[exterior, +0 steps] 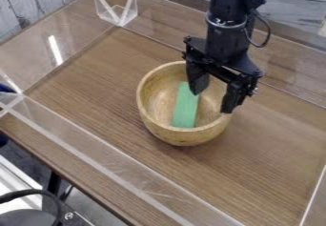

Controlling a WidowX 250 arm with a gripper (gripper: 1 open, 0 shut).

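Observation:
My black gripper (216,89) hangs at the upper middle of the camera view, open, its two fingers spread over the rim of a round tan bowl (163,117). Inside the bowl lies an oblong green object (186,108), below the left finger and to its left, with nothing seen held.
The wooden table (90,96) is largely clear around the bowl. A small clear plastic item (116,7) sits at the back left. Black hardware and a cable (45,196) show at the lower left corner.

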